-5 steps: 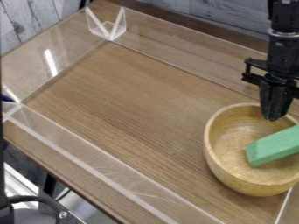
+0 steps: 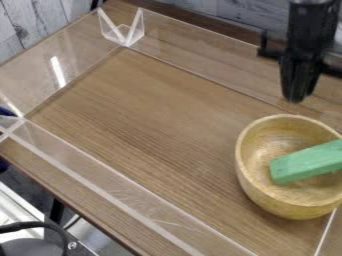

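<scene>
A round wooden bowl [image 2: 261, 190] sits at the lower right of the table with a green block [image 2: 307, 160] lying in it. Above and behind the bowl is my black gripper [image 2: 295, 85], motion-blurred, its arm reaching in from the top right. It is apart from the bowl and block; whether its fingers are open or shut is unclear, and nothing shows held.
The wooden table [image 2: 134, 110] is clear in the middle and left. Clear plastic edging runs along the left and bottom, with a clear plastic piece [image 2: 123, 30] at the back left. A black cable [image 2: 34, 228] lies at the lower left.
My gripper has risen, away from the bowl. The green block and bowl look almost unmoved.
</scene>
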